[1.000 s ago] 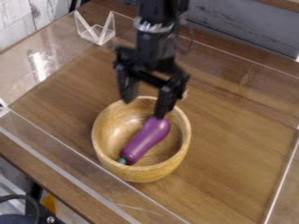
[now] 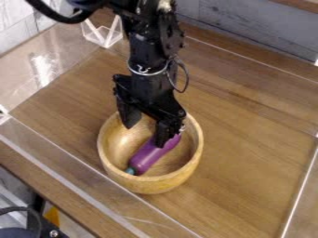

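My black gripper [image 2: 148, 121] reaches down from the top into a round wooden bowl [image 2: 188, 167], its open fingers inside the rim. A purple eggplant-like object [image 2: 152, 154] with a teal tip lies diagonally in the bowl, and the fingers are just above its upper end, partly over it. Whether they touch it I cannot tell.
The bowl stands on a wooden table [image 2: 246, 144]. Bare table lies to the right and left. A clear rack-like item [image 2: 102, 26] is at the back left, near the wall.
My gripper has come down and forward from above and behind the bowl into it, over the purple object. The bowl and object look unmoved.
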